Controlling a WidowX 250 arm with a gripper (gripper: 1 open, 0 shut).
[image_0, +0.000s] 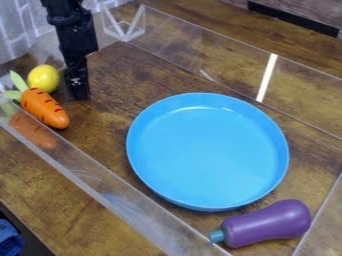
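My black gripper is low over the table at the upper left, just right of a yellow lemon-like toy. Its fingers are dark and small, open by what little shows. An orange toy carrot with a pale green top lies just below the yellow toy, near the left wall.
A large blue plate fills the centre right. A purple toy eggplant lies at the lower right. Clear walls edge the table; bare wood lies between gripper and plate.
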